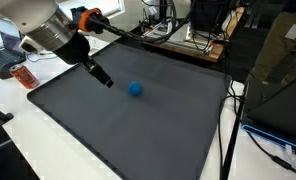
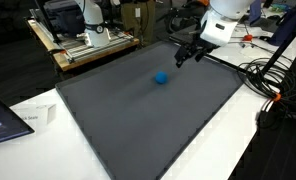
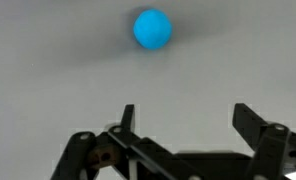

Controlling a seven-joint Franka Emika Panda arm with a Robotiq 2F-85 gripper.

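Observation:
A small bright blue round object (image 1: 135, 88) rests on the dark grey board (image 1: 138, 125). In the wrist view the blue object (image 3: 152, 29) lies near the top, ahead of the fingers and left of the middle of their gap. My gripper stands open with nothing between its fingers. It hangs above the board, beside the blue object and apart from it; in the second exterior view the gripper (image 2: 190, 54) is to the right of the blue object (image 2: 161, 77).
An orange-red can (image 1: 25, 77) stands at the board's far left corner. Black cables (image 2: 273, 85) run behind the arm. A white labelled card (image 2: 18, 121) lies off the board's side. Most of the board is bare.

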